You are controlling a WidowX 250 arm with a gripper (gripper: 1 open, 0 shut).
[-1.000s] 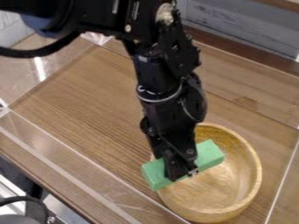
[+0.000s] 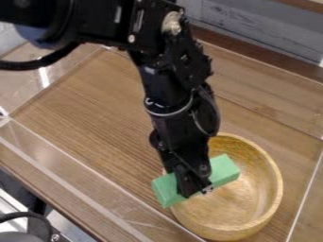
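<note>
A black robot arm reaches down from the top left to its gripper (image 2: 192,180), which is over a green block (image 2: 222,171). The block lies tilted across the left part of a round tan bowl (image 2: 256,209), its left end at the rim. The fingertips are at the block, but whether they grip it is unclear.
The wooden tabletop (image 2: 82,128) is clear to the left and behind the bowl. Clear strips run along the near left edge and the right side. A pale grey wall stands at the back, and dark cables hang at the lower left.
The arm and gripper have shifted slightly left over the last second. The green block has stayed about where it was.
</note>
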